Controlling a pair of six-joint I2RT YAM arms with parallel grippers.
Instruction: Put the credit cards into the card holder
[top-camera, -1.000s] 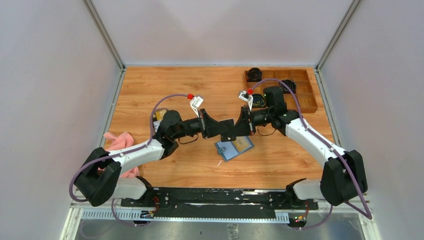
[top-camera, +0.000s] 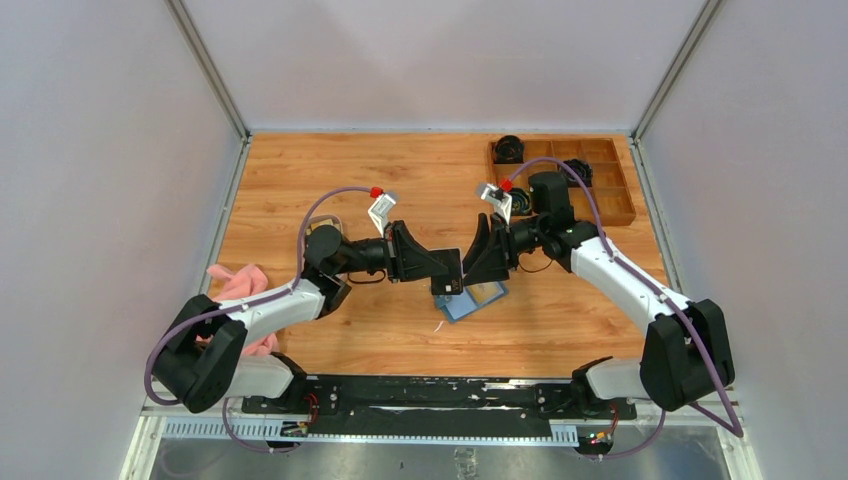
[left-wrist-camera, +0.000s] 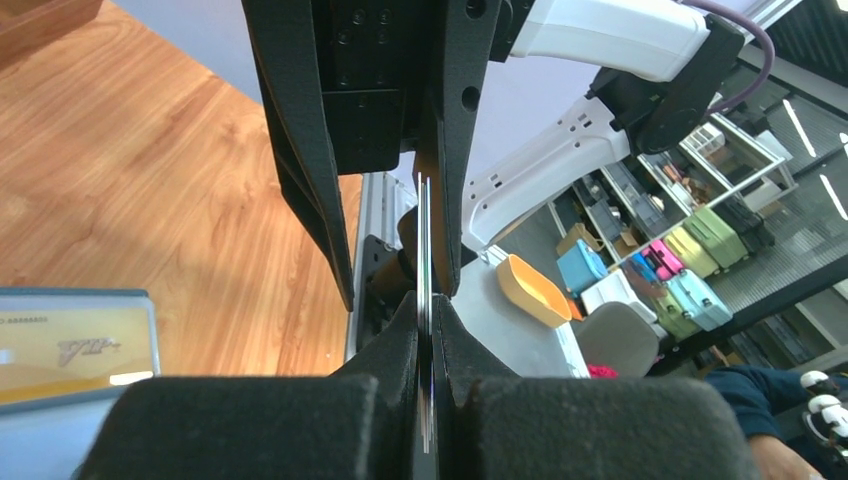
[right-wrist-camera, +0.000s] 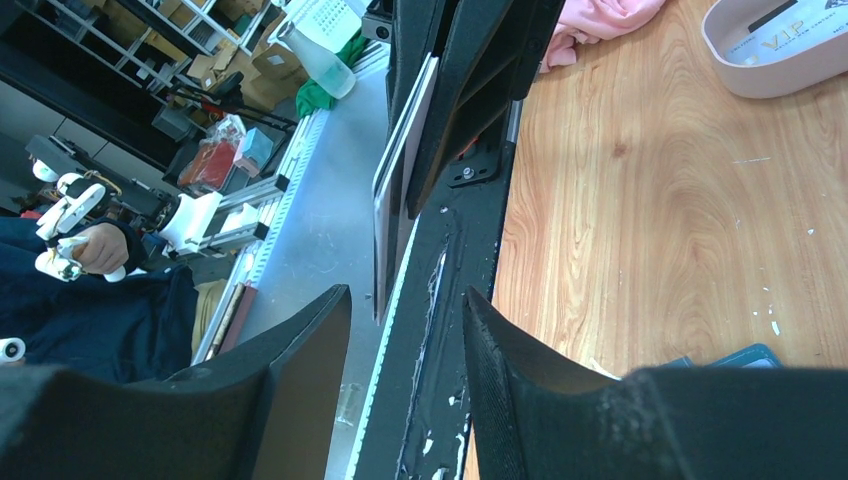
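Observation:
A black card (top-camera: 446, 271) is held above the table's middle, with my left gripper (top-camera: 440, 264) shut on it. Seen edge-on in the left wrist view, the card (left-wrist-camera: 425, 300) is a thin upright strip that seems to show two layers. My right gripper faces it with fingers open, the card's free end close to its fingers; no contact is visible. Below lies the blue card holder (top-camera: 464, 305), partly hidden by the grippers. Through its clear window (left-wrist-camera: 75, 345) a gold card shows.
Behind the left arm, a pinkish tray (right-wrist-camera: 772, 84) contains cards, one marked VIP. A pink cloth (top-camera: 238, 284) rests at the left edge. The wooden compartment box (top-camera: 598, 152) with black coils stands at the back right. Back-left and front table areas are clear.
My right gripper's fingers have spread from around the card's right end. The left gripper has shifted slightly left and towards the front, carrying the card; the holder stays put.

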